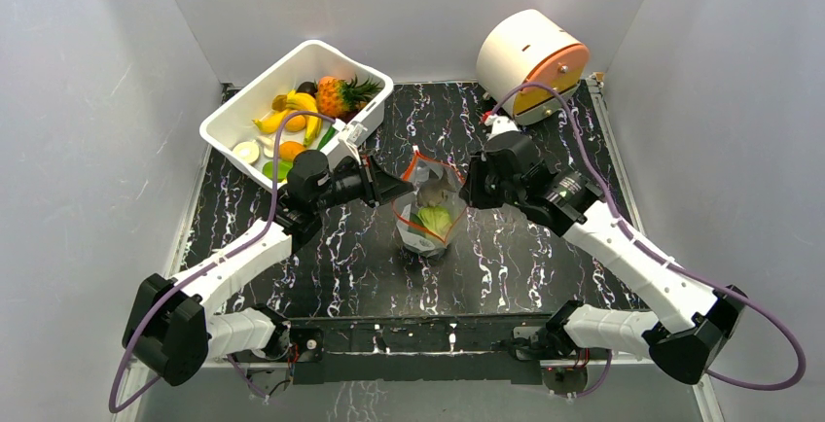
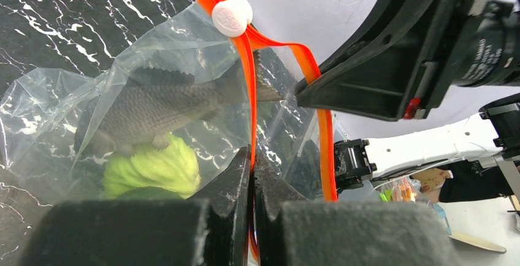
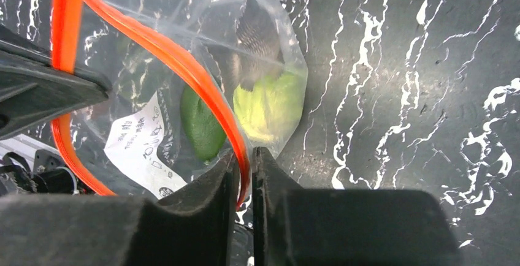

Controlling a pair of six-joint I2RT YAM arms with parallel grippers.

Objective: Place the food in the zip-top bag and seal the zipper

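Note:
The clear zip bag (image 1: 428,232) stands mid-table with its orange zipper open, holding a fish (image 2: 159,103), pale green lettuce (image 2: 150,165) and a darker green item (image 3: 199,125). My left gripper is shut on one orange zipper edge, below the white slider (image 2: 230,15). My right gripper is at the bag's other side, the orange edge running down between its fingertips; whether it is closed on that edge is unclear.
A white bin (image 1: 224,130) of fruit and vegetables stands at back left. A cream box with an orange front (image 1: 516,48) sits at back right. The front table is clear.

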